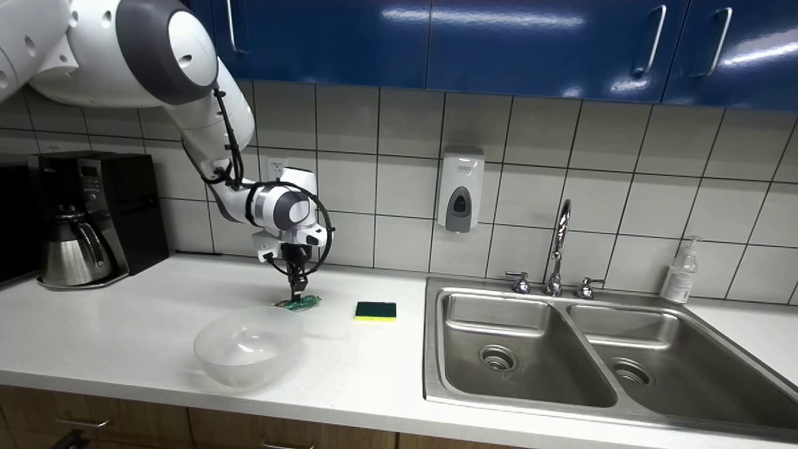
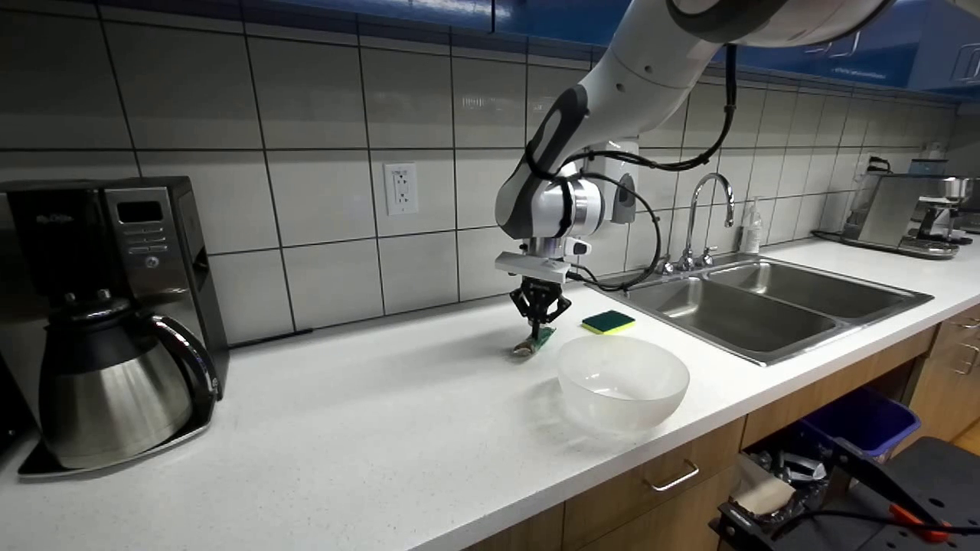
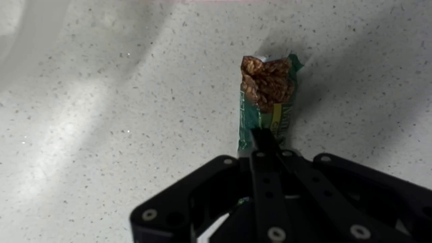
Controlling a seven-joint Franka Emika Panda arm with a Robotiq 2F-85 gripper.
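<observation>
A granola bar in a green wrapper (image 3: 265,95), with a brown oat picture at one end, shows in the wrist view under my fingertips. My gripper (image 1: 297,296) points straight down at it, its fingers closed together on what looks like a thin fold of the wrapper. The pinch itself is partly hidden by the black fingers (image 3: 263,139). In the second exterior view the bar (image 2: 533,343) sits slanted at the fingertips, at or just above the counter; the exact gap cannot be told. A frosted bowl (image 1: 249,348) stands empty nearby, closer to the counter's front edge.
A green and yellow sponge (image 1: 375,310) lies right of the gripper. Beyond it is the double steel sink (image 1: 437,359) with its faucet (image 1: 559,247). The coffee maker (image 2: 156,229) stands far left. Between it and the bowl, the counter (image 2: 367,413) is bare.
</observation>
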